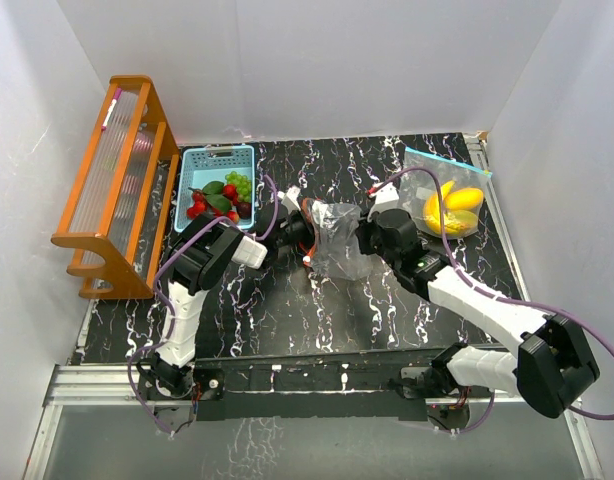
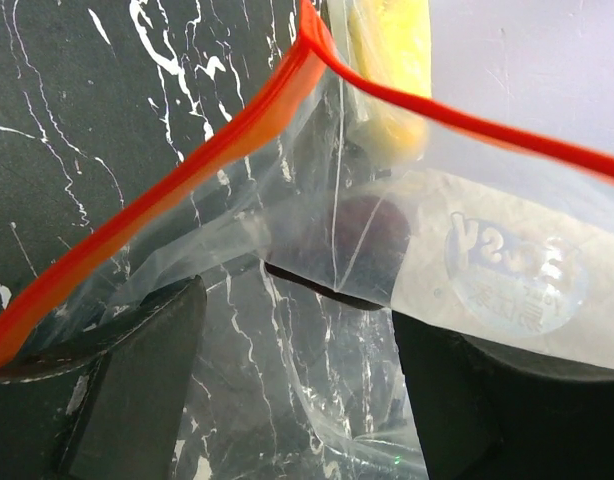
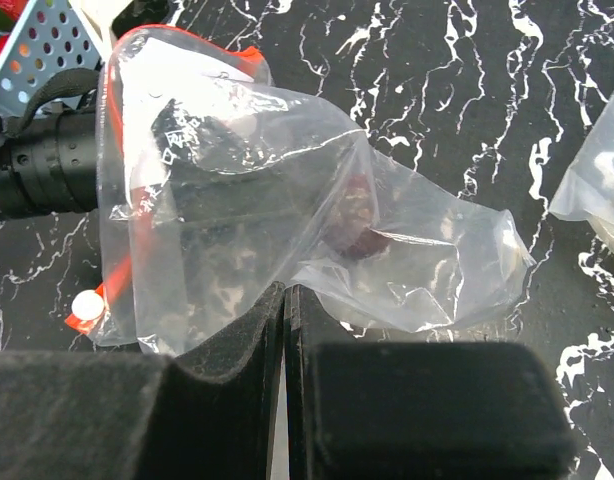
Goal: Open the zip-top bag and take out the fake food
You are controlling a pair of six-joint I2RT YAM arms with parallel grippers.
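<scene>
The clear zip top bag [image 1: 339,240] lies in the middle of the table, its orange-red zip edge [image 2: 212,165] parted at the left end. No fake food shows through the bag's plastic; in the left wrist view a dark red reflection [image 2: 362,235] looks blurred on the film. My left gripper [image 1: 305,238] is at the bag's mouth, its fingers [image 2: 137,370] spread wide with no food between them. My right gripper is shut on the bag's plastic, where creases run to its fingertips.
A blue basket [image 1: 215,157] of fake fruit and vegetables stands at the back left, beside a wooden rack [image 1: 107,240]. Another clear bag with yellow food [image 1: 452,208] lies at the back right. The table's front middle is clear.
</scene>
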